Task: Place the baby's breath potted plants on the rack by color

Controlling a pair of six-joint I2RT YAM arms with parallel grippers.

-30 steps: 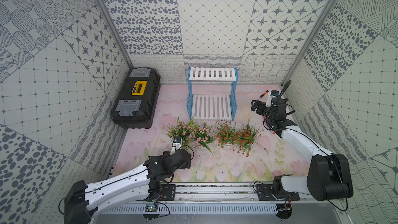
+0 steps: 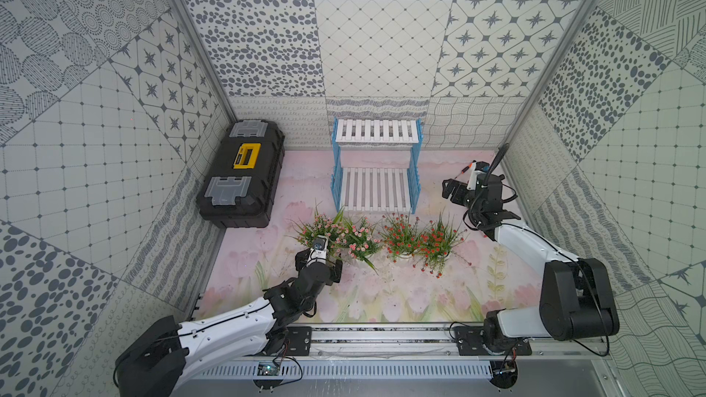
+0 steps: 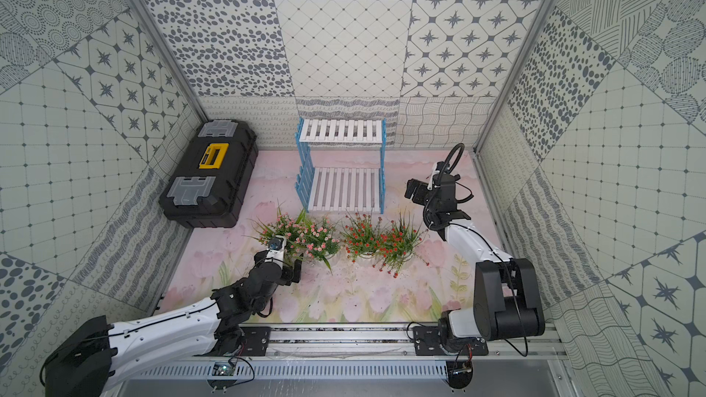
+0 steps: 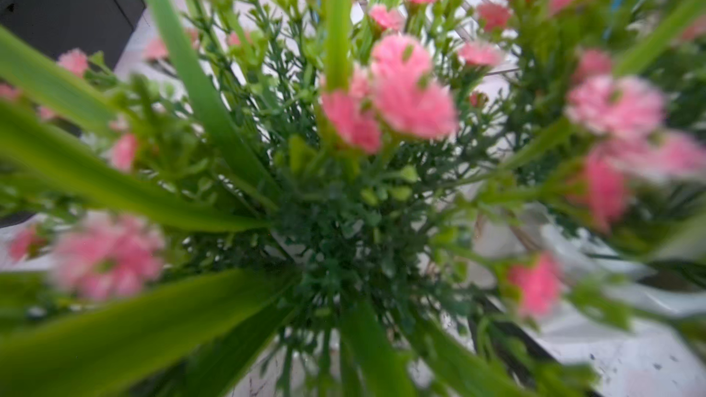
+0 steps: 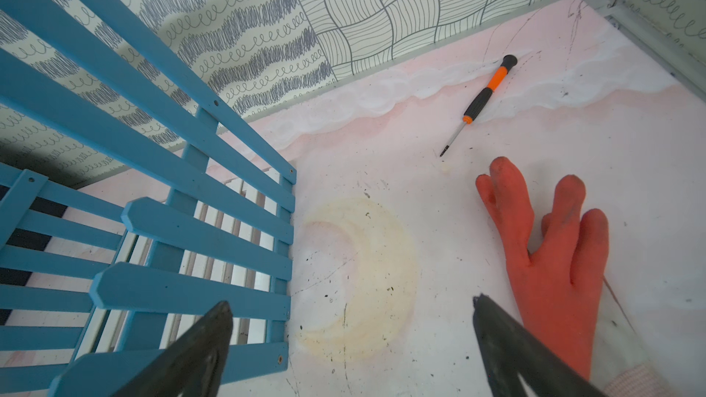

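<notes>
Two pink-flowered potted plants stand on the left of the row, the leftmost point(image 2: 312, 229) beside the other point(image 2: 361, 240). To their right come two red-flowered plants, one point(image 2: 399, 235) next to the other point(image 2: 439, 244). Behind the row stands the two-tier rack point(image 2: 376, 189), white slats between blue sides, both shelves empty. My left gripper point(image 2: 319, 261) is open at the front of the leftmost pink plant, whose leaves and pink blooms point(image 4: 412, 92) fill the left wrist view and hide the fingers. Right of the rack, my right gripper hangs open and empty.
A black toolbox point(image 2: 242, 172) occupies the back left. An orange-and-black screwdriver point(image 5: 489, 92) and a red glove point(image 5: 551, 264) lie on the table right of the rack. The table's front strip point(image 2: 397, 301) is clear.
My left gripper has moved forward, closer to the leftmost pink plant. The right arm has shifted slightly left. The plants and rack stay in place.
</notes>
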